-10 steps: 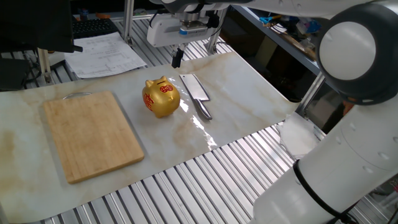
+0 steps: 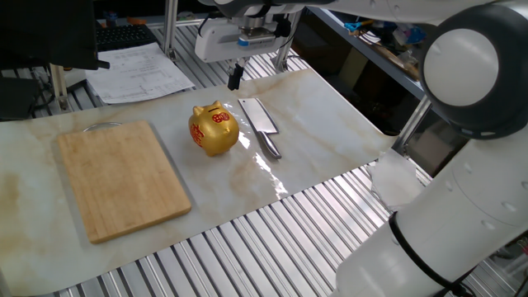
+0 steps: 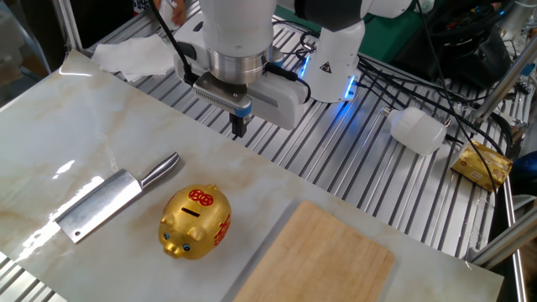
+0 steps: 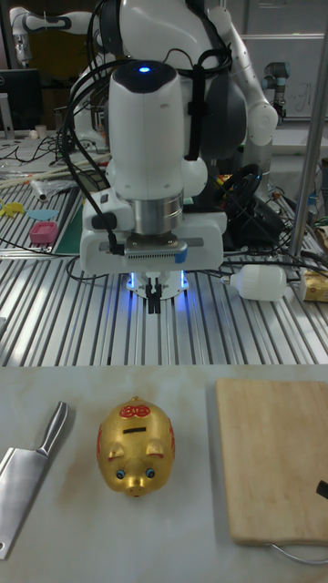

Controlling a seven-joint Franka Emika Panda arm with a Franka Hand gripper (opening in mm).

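A gold piggy bank (image 2: 214, 129) with red markings stands upright on the marbled mat, between a cleaver and a wooden cutting board (image 2: 124, 181). The cleaver (image 3: 109, 197) lies flat, its metal handle pointing toward the robot's side in the second view. My gripper (image 4: 154, 297) hangs in the air, fingers downward, apart from all three objects. Its black fingers (image 3: 238, 126) are together, and nothing shows between them. In the third view the cutting board (image 4: 277, 456) is right of the piggy bank (image 4: 136, 449), and the cleaver (image 4: 27, 481) is left of it.
The marbled mat (image 2: 322, 124) has bare room around the cleaver. Slatted metal (image 2: 256, 247) borders it. Papers (image 2: 136, 82) lie behind the mat in the first view. A white bulb-like object (image 3: 417, 131) and a gold box (image 3: 482, 165) rest on the slats near the robot's base.
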